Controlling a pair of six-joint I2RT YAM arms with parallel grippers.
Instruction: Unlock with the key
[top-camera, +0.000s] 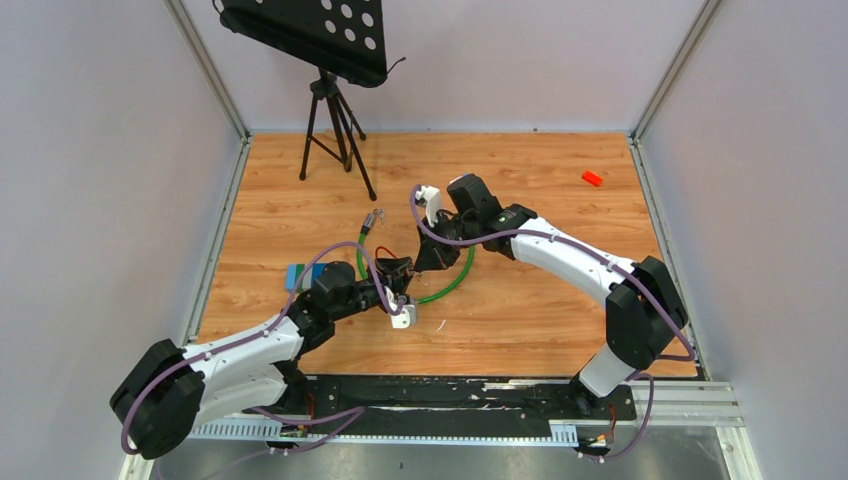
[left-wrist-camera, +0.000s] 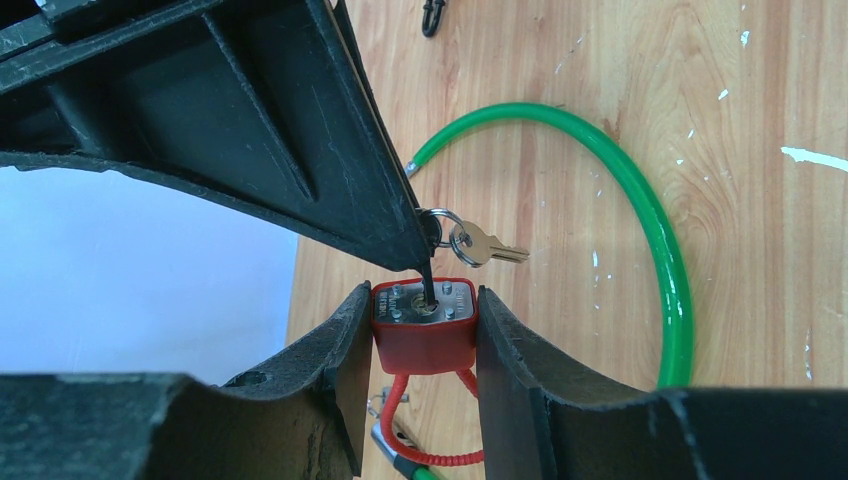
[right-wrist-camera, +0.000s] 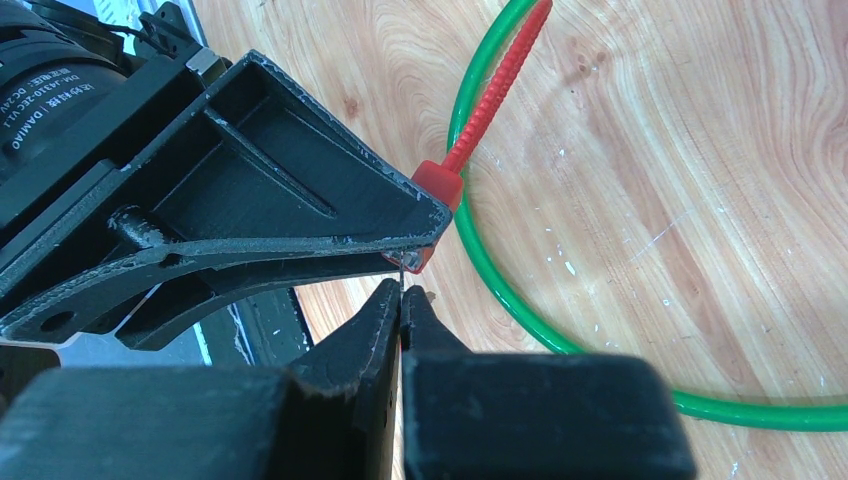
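Held in my left gripper is the red lock body (left-wrist-camera: 425, 350), its metal keyhole face turned up between the fingers. The tips of my right gripper are shut on a thin key (left-wrist-camera: 429, 285). Its narrow blade points down at the keyhole and its tip meets the lock face; how deep it sits cannot be told. From the ring (left-wrist-camera: 440, 213) at these fingertips a second, brass-coloured key (left-wrist-camera: 484, 245) hangs free to the side. In the right wrist view the left gripper's finger covers most of the lock.
A green cable (top-camera: 445, 292) loops over the wooden table around the grippers. Left of them lies a blue object (top-camera: 294, 277), partly hidden by the left arm. The black stand (top-camera: 340, 120) is at the back, a small red piece (top-camera: 592, 178) far right. The table's right side is otherwise clear.
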